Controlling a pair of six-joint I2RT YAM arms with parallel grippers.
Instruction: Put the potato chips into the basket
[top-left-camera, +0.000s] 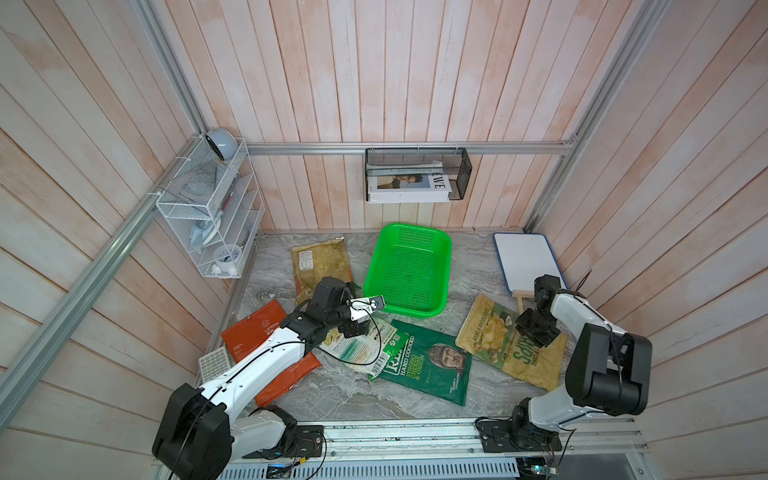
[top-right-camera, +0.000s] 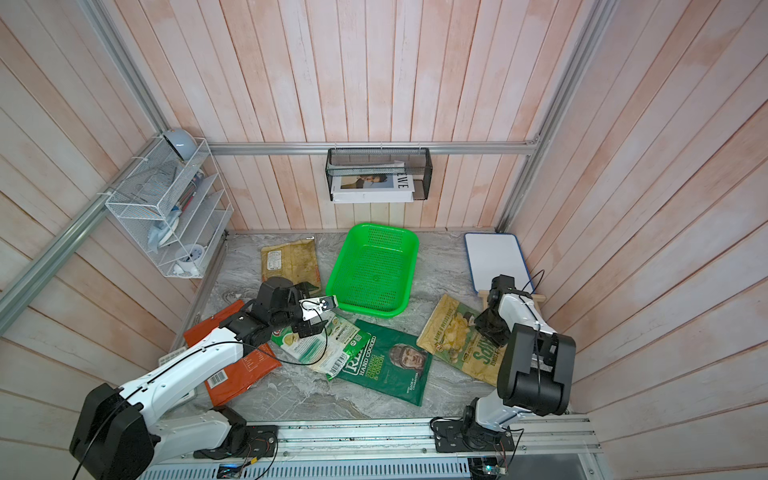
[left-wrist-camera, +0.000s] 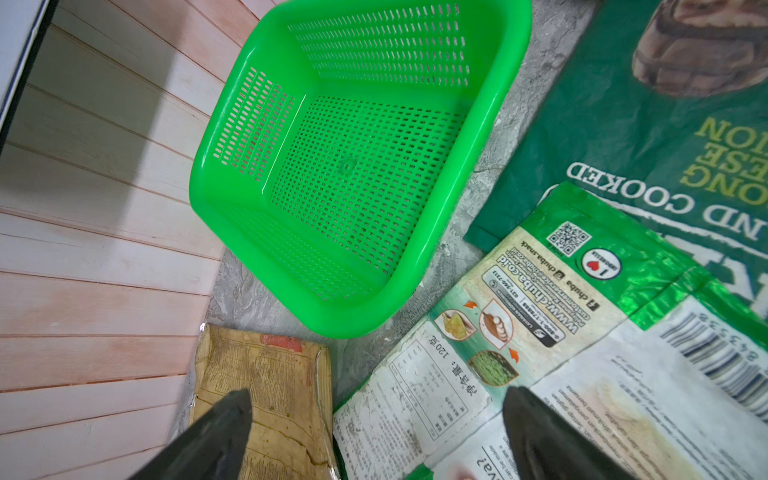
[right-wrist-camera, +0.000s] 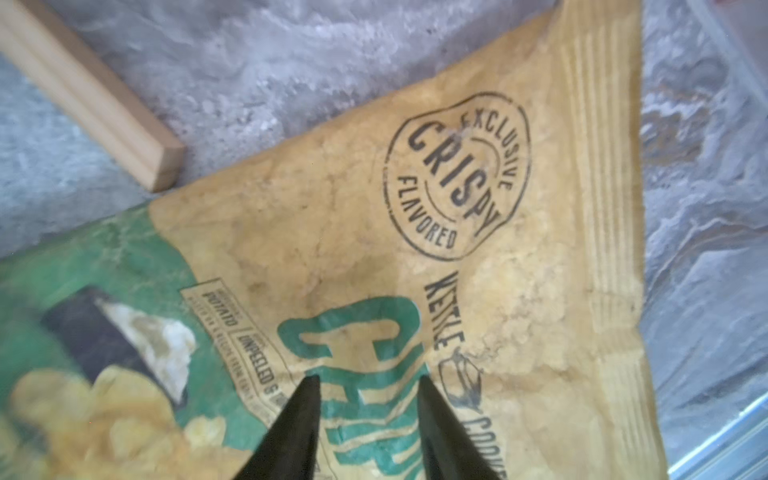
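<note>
A tan and green kettle chips bag lies flat on the right of the counter, marked "CRISPY". My right gripper is over its lettering, fingers parted, with the bag's smooth surface visible between them; contact with it is hard to judge. The green plastic basket is empty at the middle back. On the left, my left gripper hovers open above a white and green chips bag, with nothing between its fingers. A dark green chips bag lies in front of the basket.
A brown bag lies left of the basket and a red-orange one at the far left. A white board on a wooden foot borders the right bag. Bare counter shows right of the basket.
</note>
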